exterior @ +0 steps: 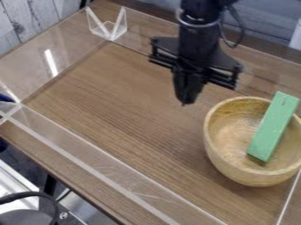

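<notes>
My gripper [188, 86] is a dark robot hand hanging at the upper middle, shut, with nothing visible between its fingers. Below and right of it, apart from it, a wooden bowl [221, 158] holds a long green block [273, 130], which leans tilted against the bowl's right side and pokes above the rim.
The wooden surface [106, 114] is clear across the left and middle. A clear plastic piece [108, 25] sits at the back left. A black cable [30, 200] lies at the front left corner.
</notes>
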